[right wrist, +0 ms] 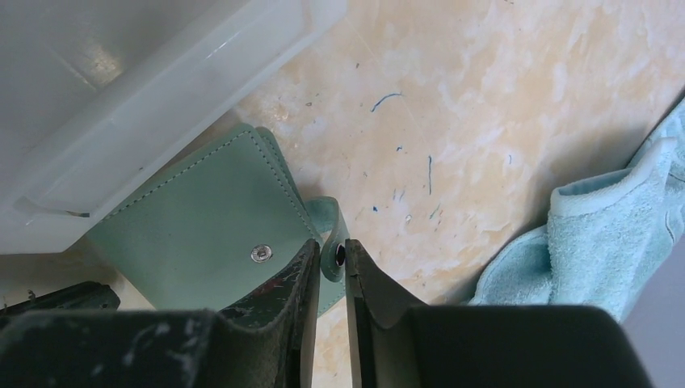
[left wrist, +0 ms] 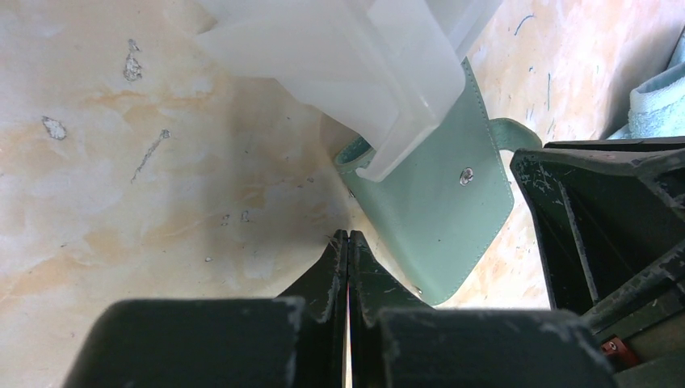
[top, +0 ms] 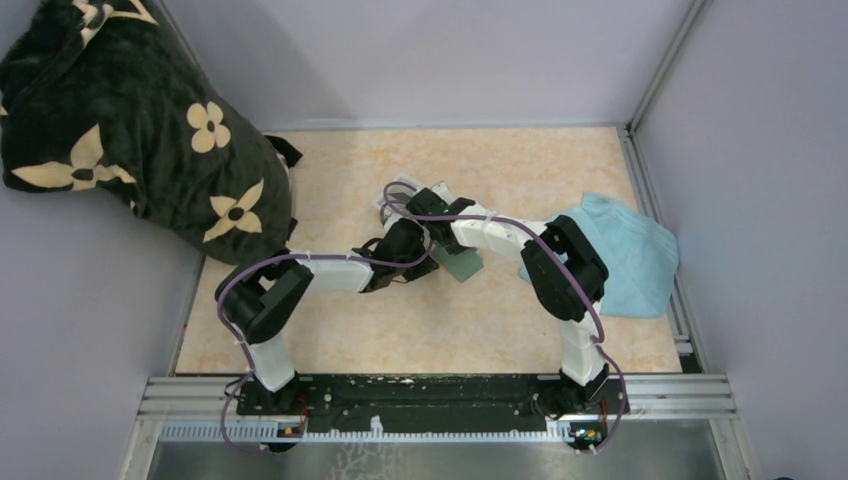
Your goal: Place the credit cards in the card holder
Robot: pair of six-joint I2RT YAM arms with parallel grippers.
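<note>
A green leather card holder [left wrist: 428, 210] with a stitched edge, a snap and a strap lies on the table. At its strap [right wrist: 327, 212], my right gripper has its fingertips close together round the curled end; whether they grip it is unclear. In the left wrist view my left gripper is shut, nothing visible between its fingers, beside the holder's lower side. No cards can be made out. The top view has both grippers [top: 460, 262] hidden or crowded over the holder.
A translucent plastic piece [right wrist: 145, 97] partly overhangs the holder. A light blue towel [top: 630, 260] lies at the right, a dark patterned cushion [top: 150, 120] at the back left. The table's front is clear.
</note>
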